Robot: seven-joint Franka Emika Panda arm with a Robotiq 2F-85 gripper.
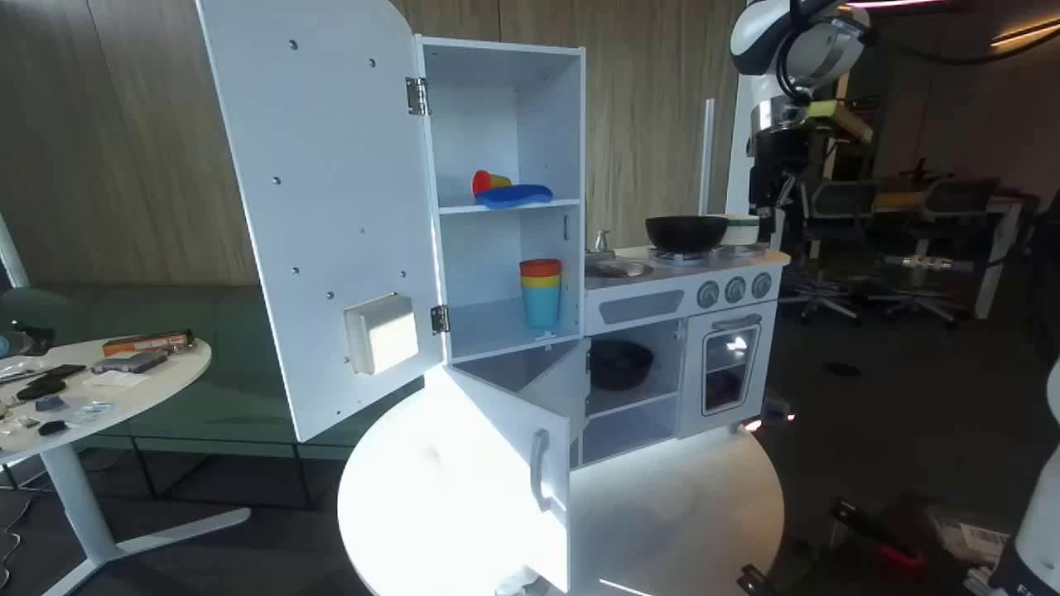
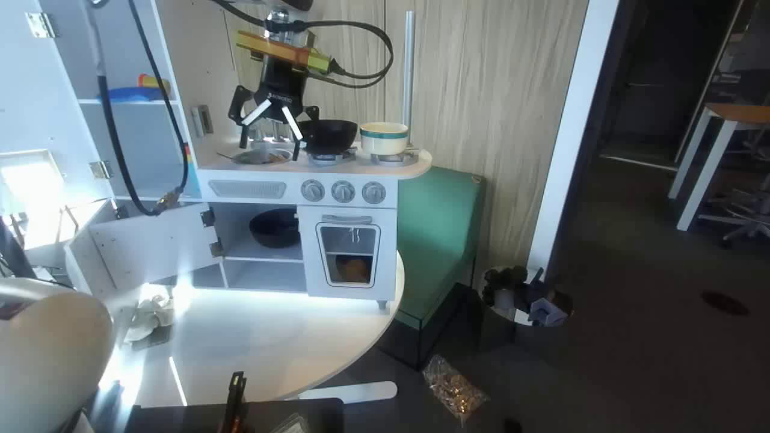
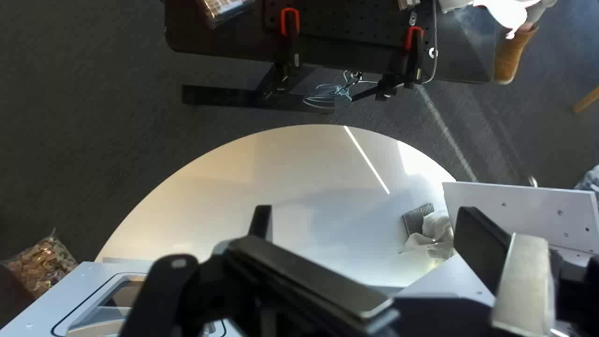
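Note:
Fingers spread wide, my gripper (image 2: 270,145) stands open in front of the counter of a white toy kitchen, with nothing seen between the fingertips. In the wrist view the open gripper looks down past the kitchen front to a round white table. To its right in exterior view 2, a black pan (image 2: 328,137) and a cream pot (image 2: 384,138) with a green band rest on the burners. Something small and brownish seems to lie in the sink. Inside the tall cabinet, stacked cups (image 1: 541,293) stand below a blue dish (image 1: 513,195) and a red-yellow cup (image 1: 489,182).
The tall cabinet door (image 1: 328,218) and lower door (image 1: 512,462) hang open. Behind them a black bowl (image 1: 621,364) sits on the lower shelf, while the oven door (image 2: 348,254) is closed. Crumpled wrapping (image 3: 432,233) lies on the round table (image 3: 314,163), which is otherwise largely clear.

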